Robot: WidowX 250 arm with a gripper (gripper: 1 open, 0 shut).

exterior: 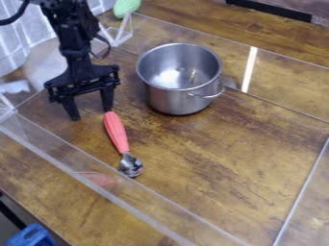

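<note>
My black gripper [88, 98] hangs low over the wooden table at the left, its fingers pointing down near the table top, beside a red-handled spoon [115, 130] with a shiny metal head that lies on the wood. A steel pot [180, 91] stands to the right of the gripper. The fingers look spread apart, with nothing visible between them.
A white curtain is at the back left, and a green object [126, 6] at the top. Clear plastic edges border the table. A blue object [33, 237] is at the lower left corner. The table's right is clear.
</note>
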